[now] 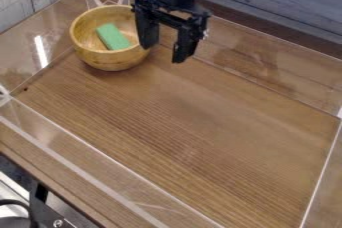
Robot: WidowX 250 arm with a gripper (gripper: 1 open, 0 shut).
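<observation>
A dark gripper (pixel 168 30) on a black arm hangs at the upper middle, just right of a round wooden bowl (pixel 107 64). It is open, its two fingers apart, with nothing clearly between them. A green block (pixel 114 35) lies inside the bowl, toward its left side, apart from the gripper.
The wooden tabletop (pixel 201 142) is clear across the middle, right and front. A light rim runs along the table's edges. Black cable or hardware shows at the bottom left corner.
</observation>
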